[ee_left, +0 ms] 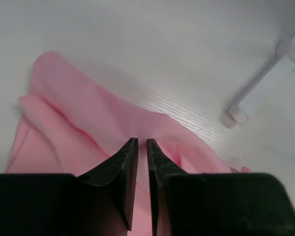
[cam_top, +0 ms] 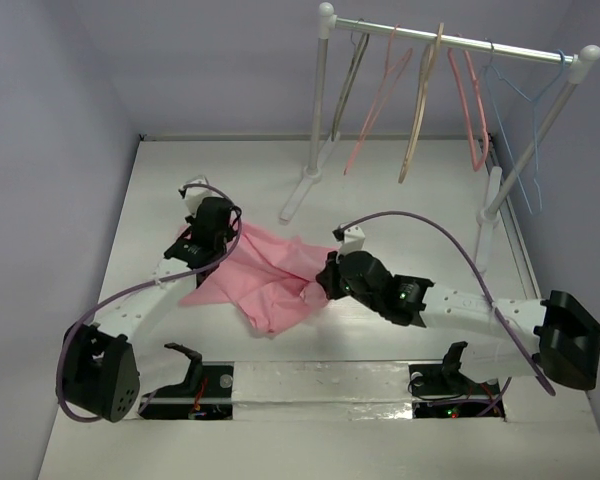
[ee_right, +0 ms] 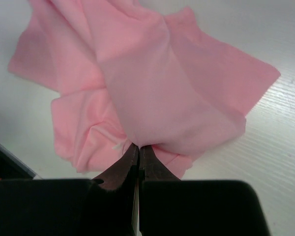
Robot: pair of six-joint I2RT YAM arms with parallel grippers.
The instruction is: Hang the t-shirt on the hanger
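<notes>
A pink t shirt (cam_top: 270, 272) lies rumpled and folded on the white table, stretching between my two grippers. In the left wrist view, my left gripper is over the cloth (ee_left: 69, 98), its fingers a narrow gap apart with pink showing between them; whether they touch it is unclear. My right gripper is shut at the near right part of the shirt (ee_right: 152, 88), with cloth bunched at its fingertips. Several hangers are on the rack, including a wooden one (cam_top: 420, 105) and a pink one (cam_top: 378, 100).
The rack's rail (cam_top: 460, 42) crosses the far right of the table, with its left foot (cam_top: 302, 192) behind the shirt and its right foot (cam_top: 488, 215) near the right edge. Bare table lies between the feet.
</notes>
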